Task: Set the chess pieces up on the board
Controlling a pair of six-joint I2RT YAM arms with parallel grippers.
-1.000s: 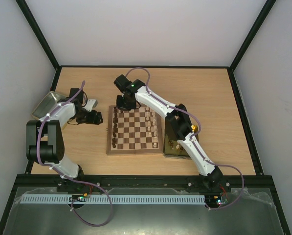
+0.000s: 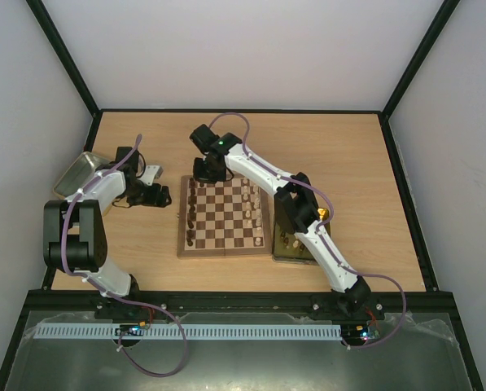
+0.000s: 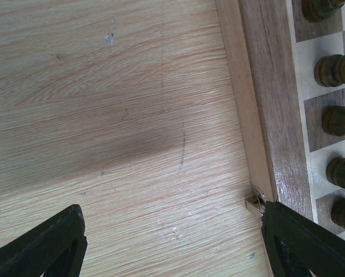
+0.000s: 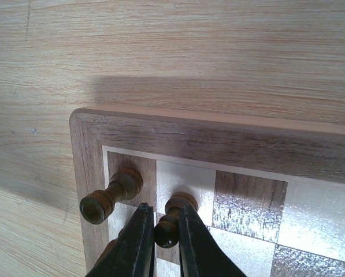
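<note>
On the chessboard (image 2: 225, 252), dark pieces (image 2: 190, 224) line the left edge and pale pieces (image 2: 257, 220) stand at the right side. In the right wrist view, my right gripper is over the far left corner, shut on a dark pawn (image 4: 180, 203) whose base is at the second square along the far border. Beside it a dark rook (image 4: 111, 195) stands on the corner square, and another dark piece is mostly hidden behind my left finger. My left gripper is open and empty above bare table, left of the board's dark row (image 3: 338, 120).
A tray (image 2: 295, 257) with several loose pieces lies right of the board, partly under the right arm. Another tray (image 2: 79, 173) sits at the far left, behind the left arm. A metal clasp (image 3: 258, 203) juts from the board's side. The table's right part is otherwise bare.
The left arm is still.
</note>
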